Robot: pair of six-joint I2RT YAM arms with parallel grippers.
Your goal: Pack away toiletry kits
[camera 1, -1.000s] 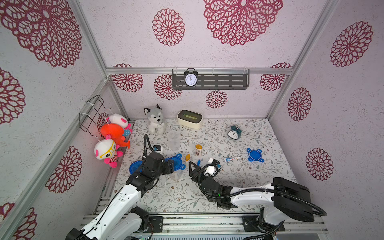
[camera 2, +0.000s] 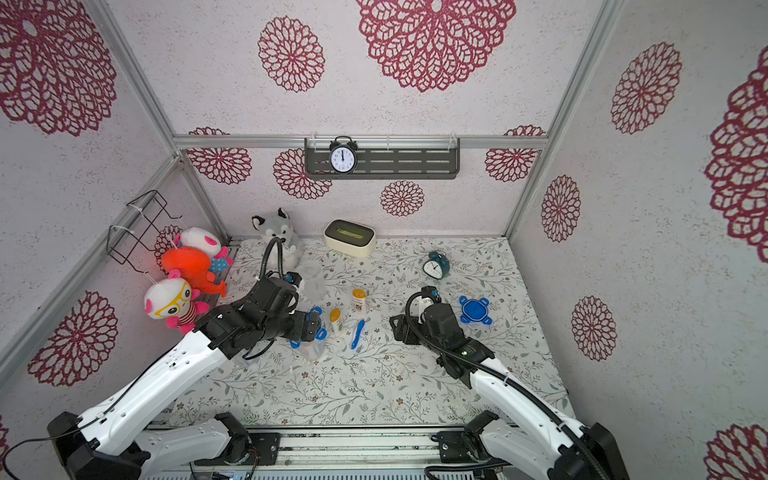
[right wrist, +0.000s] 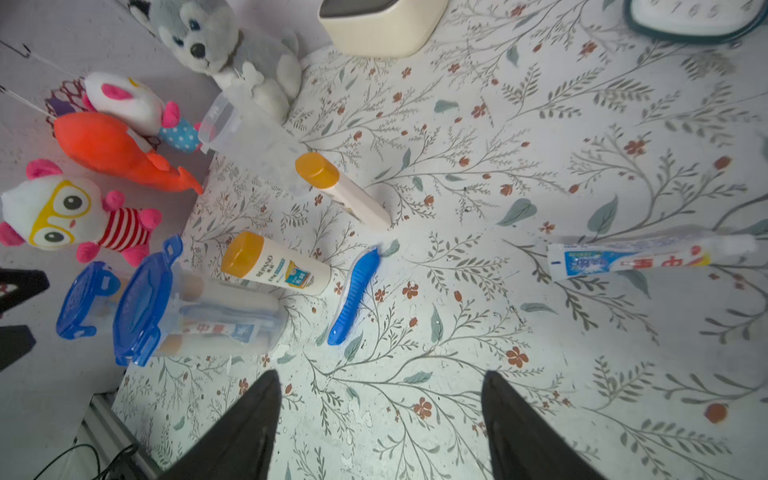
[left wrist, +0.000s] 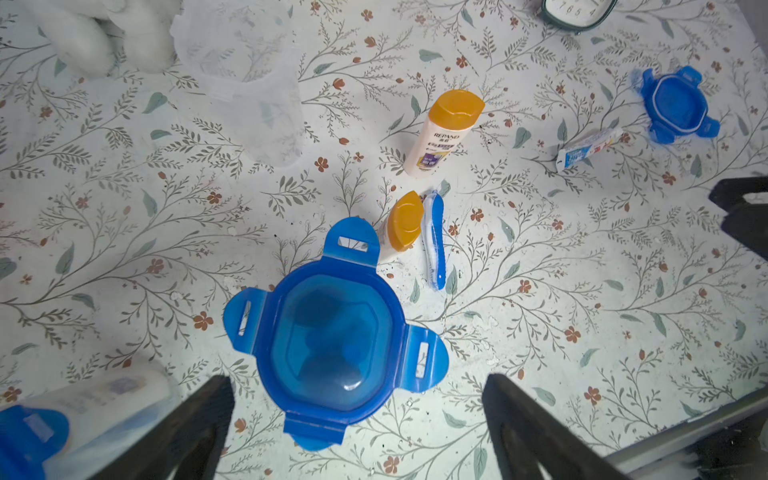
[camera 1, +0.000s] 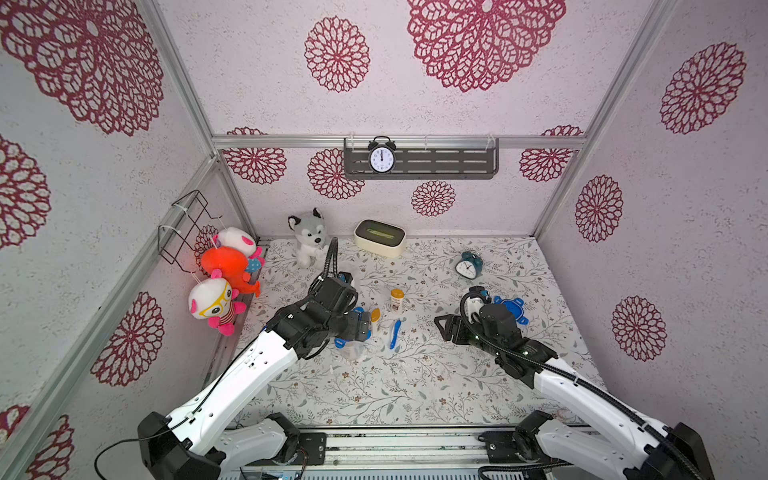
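My left gripper stands open above a clear jar with a blue lid (left wrist: 332,344), with nothing between its fingers. Another blue-lidded jar (left wrist: 88,416) stands to its left. In the right wrist view, my open right gripper is over bare table, apart from everything. An orange-capped bottle (right wrist: 352,196) and a second orange-capped bottle (right wrist: 276,262) stand near a blue toothbrush (right wrist: 354,296). A toothpaste tube (right wrist: 652,253) lies to the right. A clear jar without a lid (left wrist: 268,112) stands behind. A loose blue lid (camera 2: 475,310) lies at the table's right.
A grey husky plush (camera 1: 309,236), a cream tissue box (camera 1: 380,238) and a teal alarm clock (camera 1: 469,265) stand at the back. Plush toys (camera 1: 228,268) hang at the left wall. The front middle of the table is clear.
My right gripper has swung right and away from the toothbrush, which now shows fully. My left gripper has moved a little right, over the blue-lidded jar.
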